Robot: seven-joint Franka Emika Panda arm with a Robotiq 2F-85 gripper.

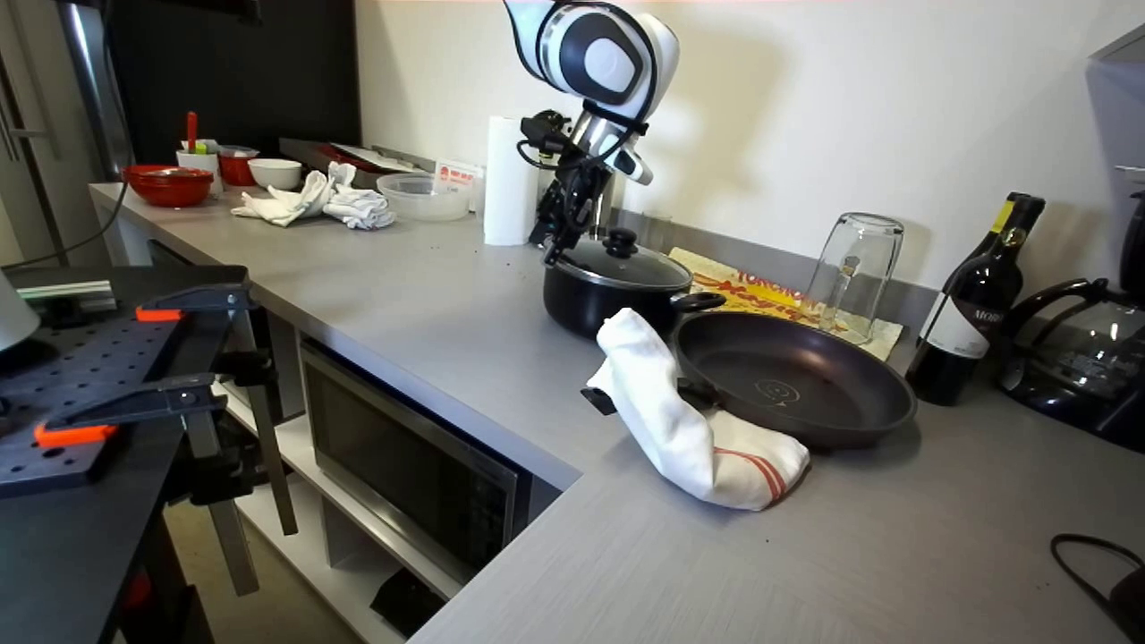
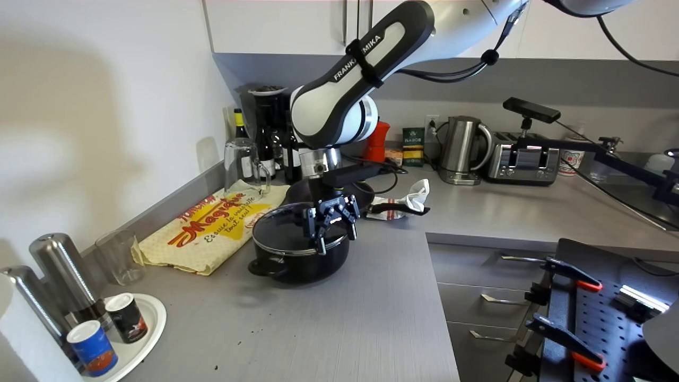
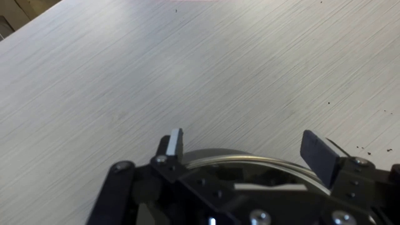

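A black pot (image 1: 601,306) with a glass lid (image 1: 660,270) and a dark knob (image 1: 619,242) stands on the grey counter. At the pot's side away from the frying pan, my gripper (image 1: 557,256) points down by the lid's edge. In the second exterior view the gripper (image 2: 334,239) overlaps the near part of the pot (image 2: 312,267) and hides the knob. From the wrist, the gripper stands open, its fingers far apart, with the lid's metal rim (image 3: 258,159) showing between and below them. Whether a finger touches the pot cannot be told.
A frying pan (image 1: 794,376) sits close to the pot, a white towel (image 1: 687,429) over its handle. Behind the pot, a glass mug (image 1: 859,274) stands on a yellow cloth (image 2: 210,226). A paper towel roll (image 1: 507,182) is nearby. The counter's front stretch (image 2: 356,324) is clear.
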